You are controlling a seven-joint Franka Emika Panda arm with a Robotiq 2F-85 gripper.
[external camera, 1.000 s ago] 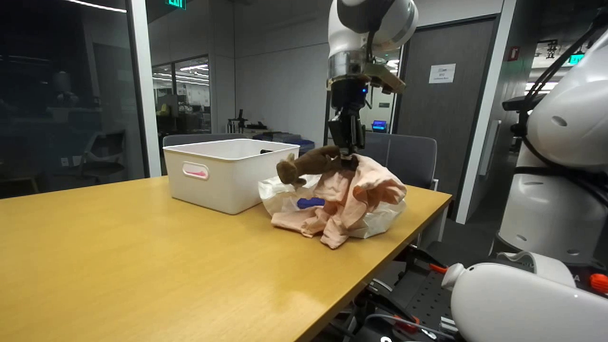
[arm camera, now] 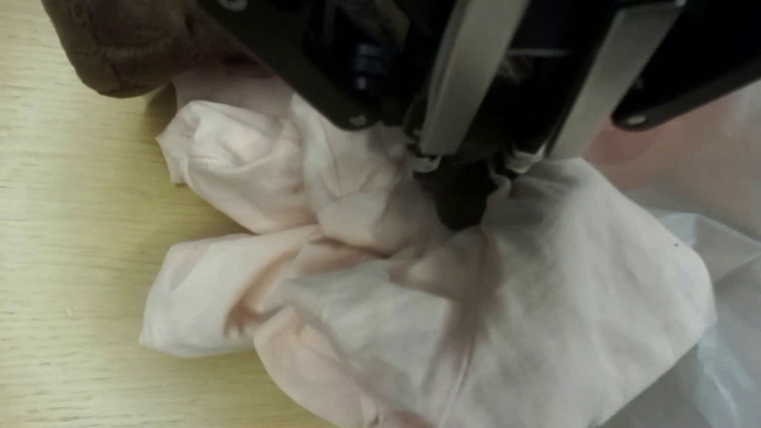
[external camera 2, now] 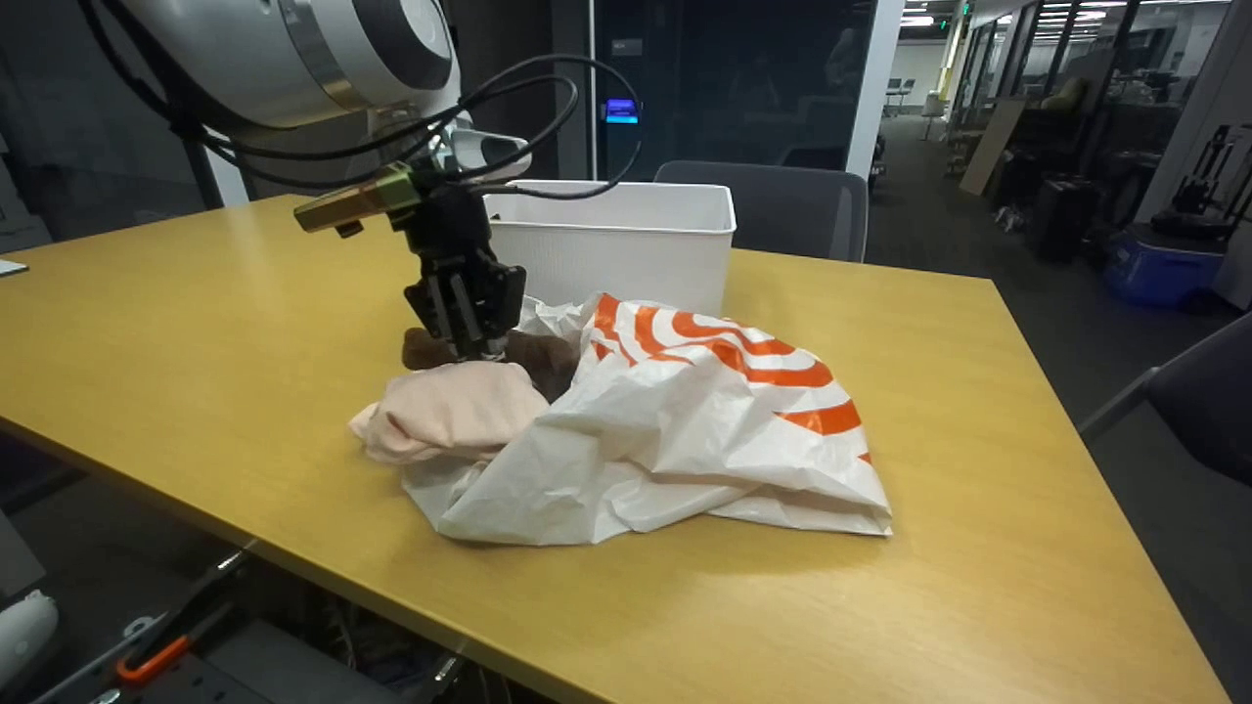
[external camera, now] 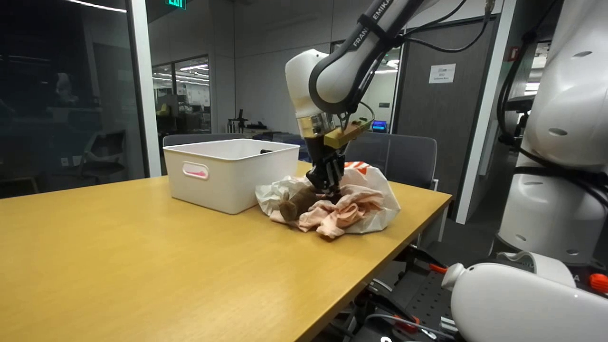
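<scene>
My gripper points down into a heap of pale pink cloth point(arm camera: 571, 299) on the table. Its fingertips stand partly apart in the wrist view, with dark brown material in the gap; whether they touch it is unclear. A brown plush toy point(external camera: 300, 203) lies at the gripper's left side in exterior view 1, over the cloth; its brown body point(external camera 2: 542, 358) shows behind the cloth in exterior view 2. Beneath and beside them spreads a crumpled white plastic bag point(external camera 2: 657, 458) with orange stripes.
A white bin point(external camera: 199, 176) stands close by, left of the heap in exterior view 1, with a dark item at its rim. The wooden table point(external camera: 114, 256) is clear toward its left and front. Its edge runs near the bag.
My gripper has come down and tilted. The toy and cloth, raised a second ago, now lie lower on the bag. A blue item seen beside the cloth is now hidden.
</scene>
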